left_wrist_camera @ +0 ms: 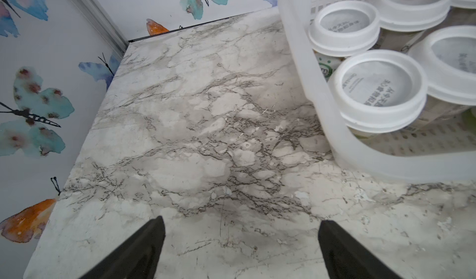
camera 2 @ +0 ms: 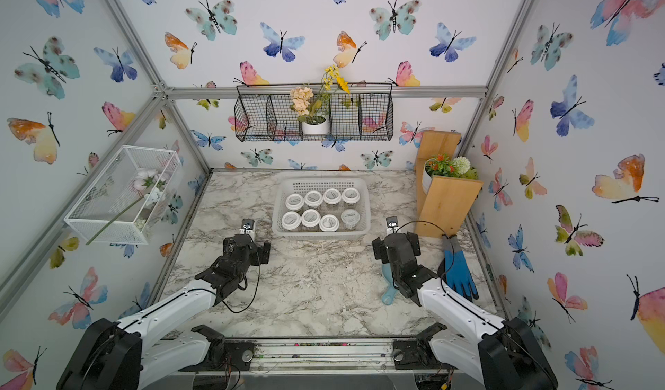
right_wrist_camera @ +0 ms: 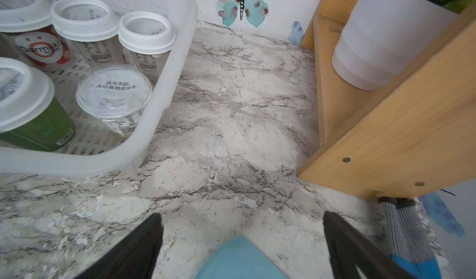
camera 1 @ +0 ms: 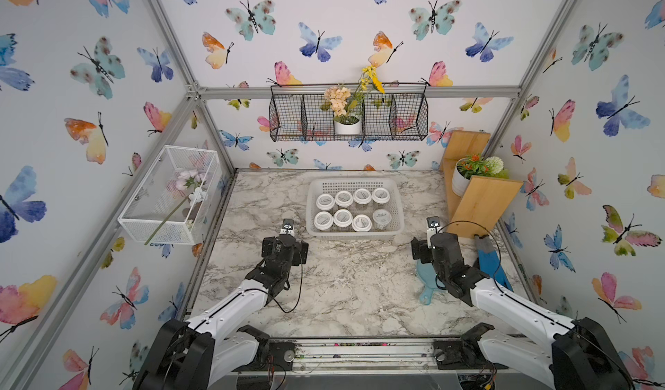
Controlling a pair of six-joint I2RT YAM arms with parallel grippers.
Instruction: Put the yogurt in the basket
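Several yogurt cups stand upright in two rows inside the white perforated basket [camera 1: 355,236]. Most wear white rim lids; one yogurt cup [right_wrist_camera: 115,91] at the front right has only a clear flat top. My left gripper is spread open over bare tabletop, in front of the basket's left end. Open and empty too, my right gripper hangs in front of the basket's right end, over the edge of a light-blue dustpan. Neither touches the basket or a cup.
A wooden shelf [right_wrist_camera: 386,130] with a potted plant stands right of the basket. The dustpan [camera 1: 426,282] and a blue glove [camera 2: 458,268] lie at right. A wire rack [camera 1: 377,120] hangs behind, a white mesh box [camera 1: 159,230] at left. The front middle is clear.
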